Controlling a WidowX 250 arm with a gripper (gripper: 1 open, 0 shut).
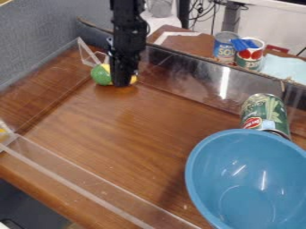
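Observation:
My black gripper point(122, 75) is low at the back left of the wooden surface point(120, 148), right at a green object point(102, 74) with a yellow part on its right. Its fingers look shut and partly cover that object; whether anything lies between them is unclear. A pale loop stands just left of the green object.
A large blue bowl point(251, 183) fills the front right. Behind it stands a green can point(263, 115). More cans point(224, 48) sit beyond the clear back barrier. A grey padded wall bounds the left; the middle is clear.

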